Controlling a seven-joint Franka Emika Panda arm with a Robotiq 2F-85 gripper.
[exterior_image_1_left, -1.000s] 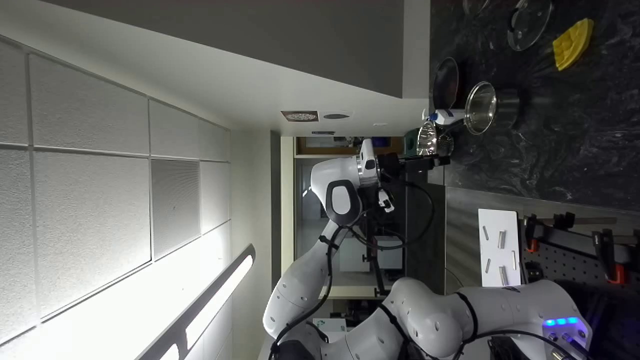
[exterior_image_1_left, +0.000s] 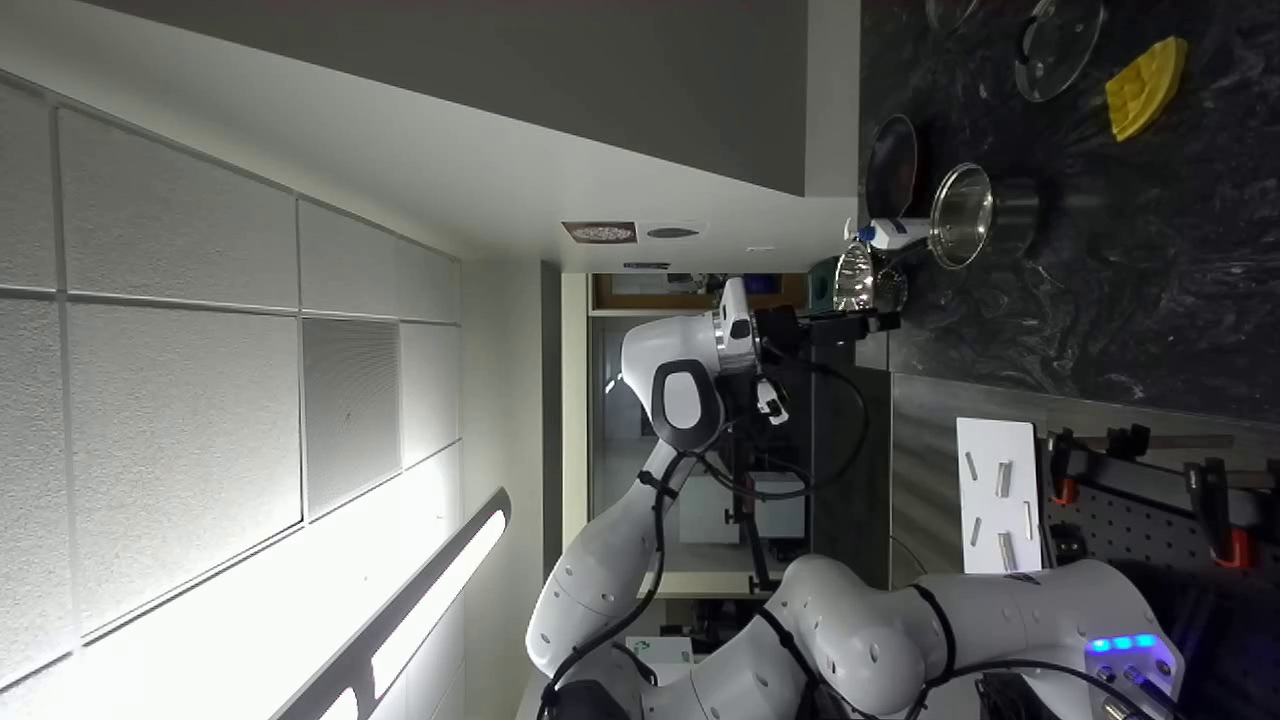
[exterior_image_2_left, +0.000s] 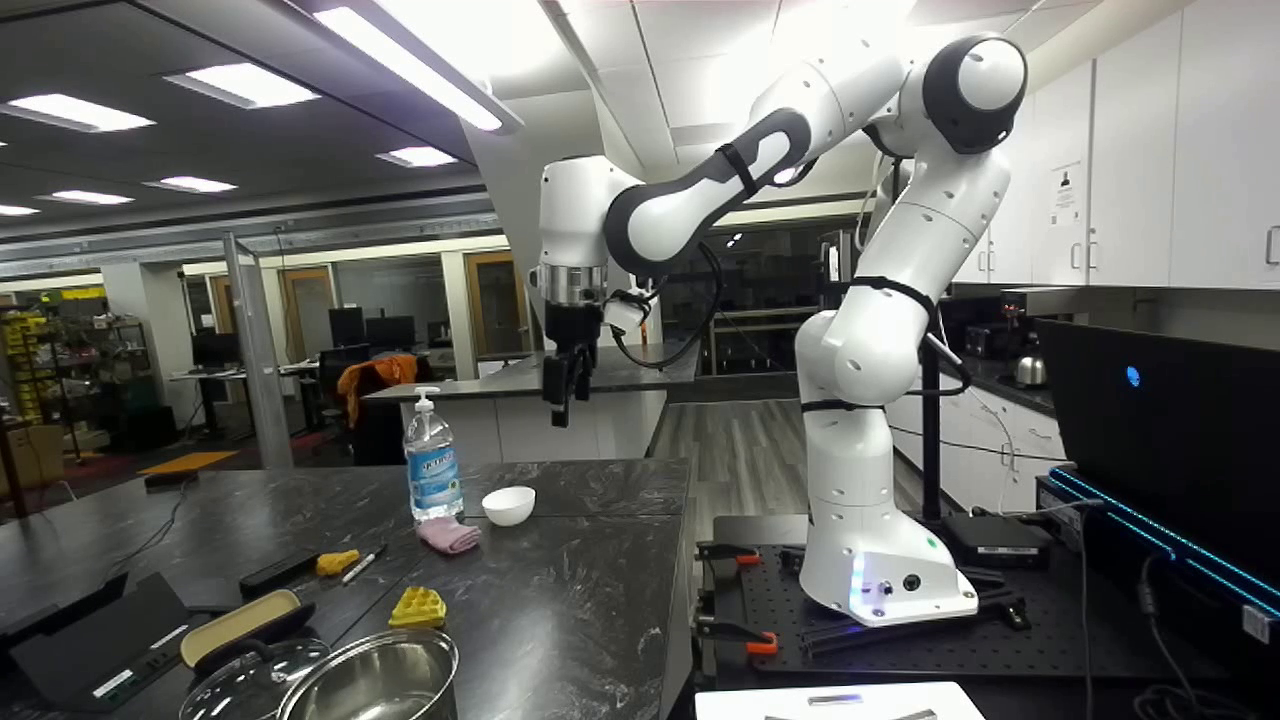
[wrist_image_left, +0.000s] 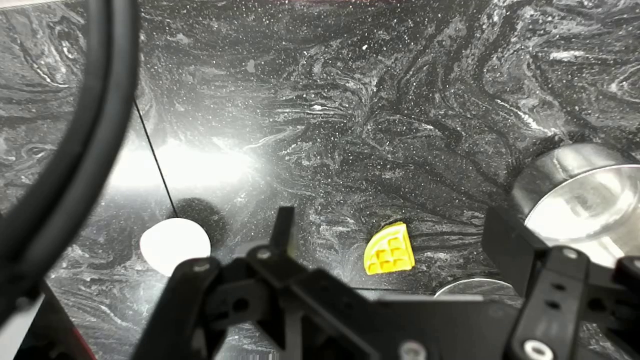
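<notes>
High above the dark marbled table (exterior_image_2_left: 576, 576), my gripper points down with its fingers wide apart and nothing between them. In exterior view 2 the same gripper (exterior_image_2_left: 569, 396) hangs well clear of the tabletop. A yellow waffle-like wedge (wrist_image_left: 390, 249) lies far below, seen in the gap between the fingers in the wrist view. Left of it there is a white bowl (wrist_image_left: 175, 245). A steel pot (wrist_image_left: 576, 174) stands at the right, partly covered by one finger. Exterior view 2 shows the pot (exterior_image_2_left: 378, 678) near the front, with the yellow wedge (exterior_image_2_left: 417, 607) behind it.
A clear pump bottle (exterior_image_2_left: 433, 462) and a pink cloth (exterior_image_2_left: 450, 535) are beside the bowl. A glass lid (exterior_image_2_left: 258, 678), a tan-topped pan (exterior_image_2_left: 246, 624) and a small yellow piece (exterior_image_2_left: 337, 562) lie at the left. The table's right part is otherwise free.
</notes>
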